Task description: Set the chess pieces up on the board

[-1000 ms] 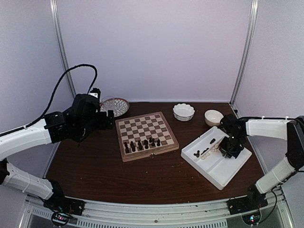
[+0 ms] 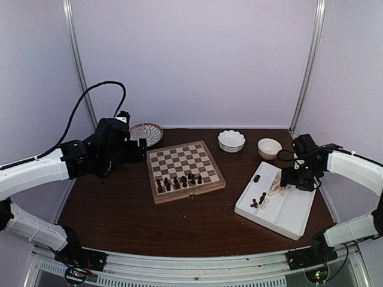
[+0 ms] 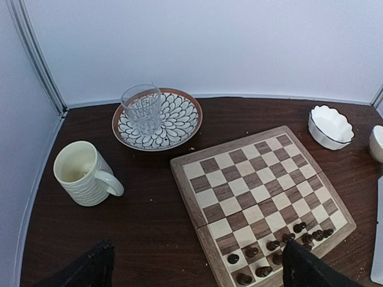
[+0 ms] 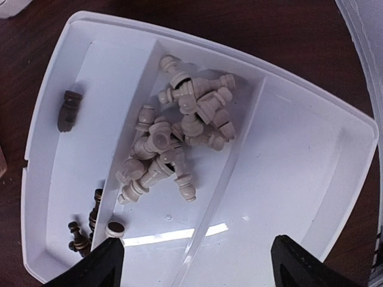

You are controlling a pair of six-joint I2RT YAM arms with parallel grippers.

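Note:
The chessboard (image 2: 182, 156) lies mid-table with dark pieces (image 3: 263, 270) standing along its near side, other squares bare. My left gripper hangs open left of and above the board, nothing between its fingers. My right gripper is over the white tray (image 4: 311, 173), its fingers apart with nothing seen between them. In the tray's middle compartment lies a pile of white pieces (image 4: 160, 136); a few dark pieces (image 4: 69, 110) lie in the left compartment, and the right one is empty.
A cup (image 3: 81, 179), a patterned plate (image 3: 173, 128) with a glass (image 3: 142, 104) on it, a fluted bowl (image 2: 231, 141) and a plain bowl (image 2: 269, 148) line the back and left. The front of the table is clear.
My right arm has drawn back to the right and its gripper has risen. The tray sits slightly shifted toward the right compared with a second ago. My left arm has barely moved.

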